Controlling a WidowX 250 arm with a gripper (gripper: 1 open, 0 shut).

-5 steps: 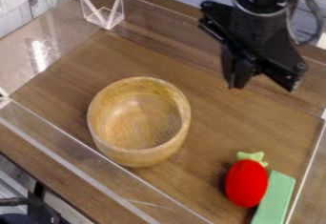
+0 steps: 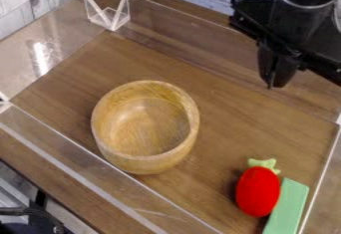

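Note:
My black gripper hangs over the board at the upper right, its body partly cut off by the frame's edge; whether its fingers are open or shut is hard to tell. A wooden bowl sits empty at the centre-left. At the lower right lie a red toy strawberry with a green top and a green block beside it. The gripper is above and apart from all three.
Clear plastic walls edge the wooden board. The middle and back of the board are bare. A dark object lies at the lower-left corner.
My gripper has moved to the right and slightly up since one second ago. The bowl, strawberry and green block are unmoved.

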